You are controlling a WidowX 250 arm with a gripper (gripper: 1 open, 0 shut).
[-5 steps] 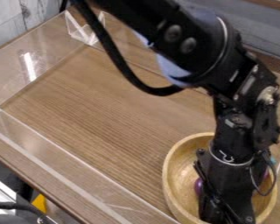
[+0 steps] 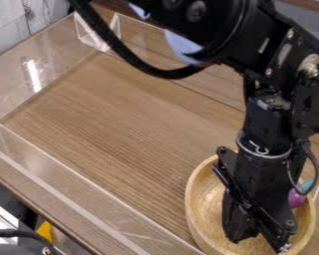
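The black gripper [image 2: 255,204] reaches down over a round tan bowl [image 2: 206,204] at the lower right, covering much of its interior. Its fingers are shut, with nothing visible between them. Behind them, at the bowl's right side, a small purple object [image 2: 295,198] shows partly, with a bit of light blue above it.
The wooden table [image 2: 109,120] is clear to the left and centre. Transparent walls [image 2: 29,75] line its left and near edges, with a clear holder [image 2: 103,30] at the far left corner. A dark cable arches over the upper middle.
The gripper has risen slightly from low in the bowl, and more of the purple object shows at the bowl's right side.
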